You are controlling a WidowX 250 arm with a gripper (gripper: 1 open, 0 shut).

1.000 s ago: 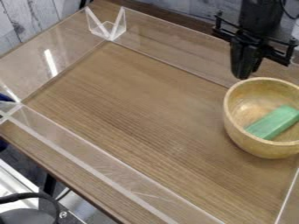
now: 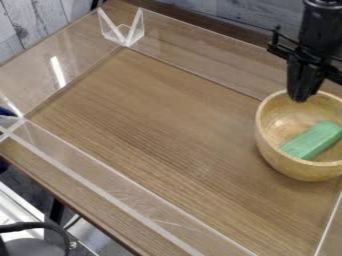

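Note:
My black gripper (image 2: pixel 297 90) hangs at the upper right, its fingertips close together just above the back rim of a wooden bowl (image 2: pixel 278 150); nothing shows between them. Inside the bowl lies a green block (image 2: pixel 314 140), tilted diagonally toward the right side.
A wooden tray floor (image 2: pixel 147 130) with clear plastic walls fills most of the view, its middle and left empty. A clear corner piece (image 2: pixel 122 30) stands at the back left. Dark cables (image 2: pixel 34 230) lie outside at the lower left.
My gripper has moved to the right and slightly down toward the bowl's back rim. The bowl and green block look unmoved.

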